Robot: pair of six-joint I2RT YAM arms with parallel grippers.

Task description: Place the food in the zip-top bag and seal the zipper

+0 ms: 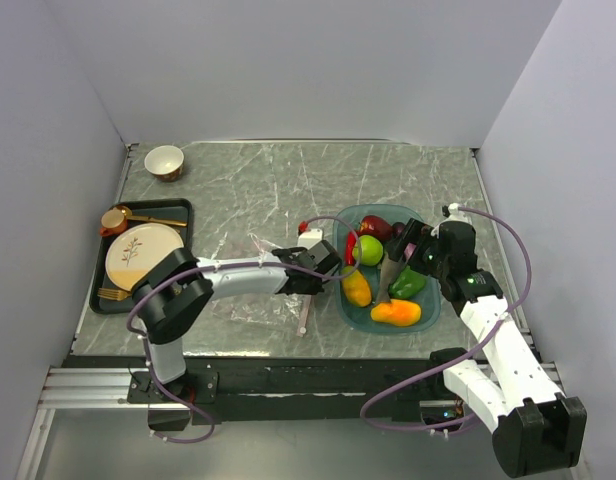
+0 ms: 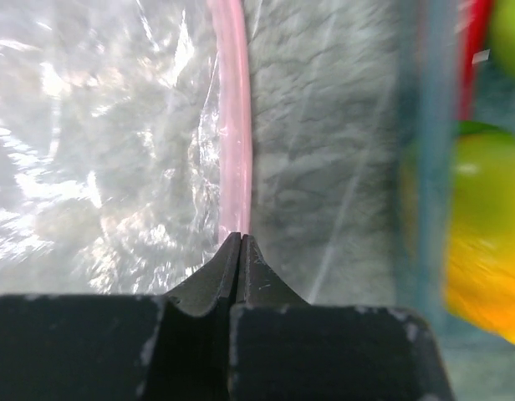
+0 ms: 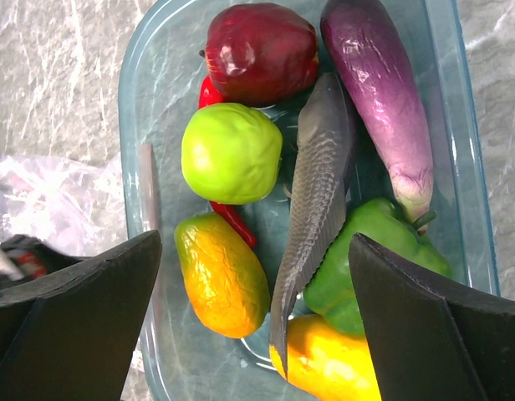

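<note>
A clear zip top bag [image 2: 115,142] lies flat with its pink zipper strip [image 2: 234,134]. My left gripper is shut at that strip; whether it pinches any film cannot be told. A blue bin [image 3: 139,351] holds the food: red apple [image 3: 259,52], green apple [image 3: 229,150], eggplant [image 3: 374,92], fish [image 3: 312,192], green pepper [image 3: 391,238], red chili [image 3: 237,222], mango [image 3: 220,276] and another yellow-orange piece [image 3: 324,359]. My right gripper hangs open over the bin.
A black tray [image 1: 118,305] with plate, cup and cutlery is at the left. A bowl [image 1: 164,160] stands at the back left. The back middle of the counter is clear.
</note>
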